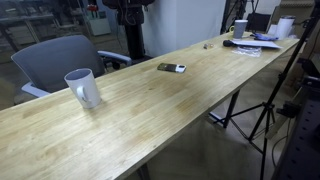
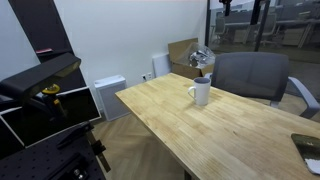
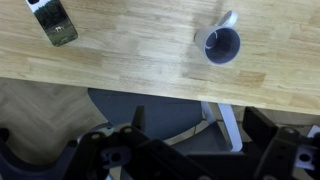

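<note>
A pale mug (image 1: 88,92) stands upright on the light wooden table (image 1: 135,110), its handle showing in all three views. From above, in the wrist view, the mug (image 3: 219,44) appears upper right of centre, its mouth facing the camera. My gripper is open and empty, its dark fingers spread wide along the bottom of that view. It hangs apart from the mug, over the side of the table where the chair stands. A dark phone-like object (image 1: 171,68) lies flat on the table, away from the mug.
A grey office chair (image 2: 250,78) is close against the table edge. At the table's far end sit a dark cup (image 1: 240,28), papers (image 1: 255,42) and other items. A cardboard box (image 2: 184,50) stands beyond the table. Bare wood surrounds the mug.
</note>
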